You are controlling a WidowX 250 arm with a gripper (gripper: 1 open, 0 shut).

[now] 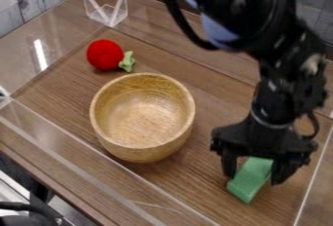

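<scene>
My gripper (260,150) is low at the right, its dark fingers reaching down around a green block (250,181) on the wooden table (78,123). The fingers stand apart, and I cannot tell whether they touch the block. A tan bowl (140,113) sits left of the gripper. A red tomato-like object (105,53) with a pale green top lies at the upper left.
A clear wire-like or plastic object (104,6) stands at the top left. The table between the red object and the bowl is clear, as is the left edge area.
</scene>
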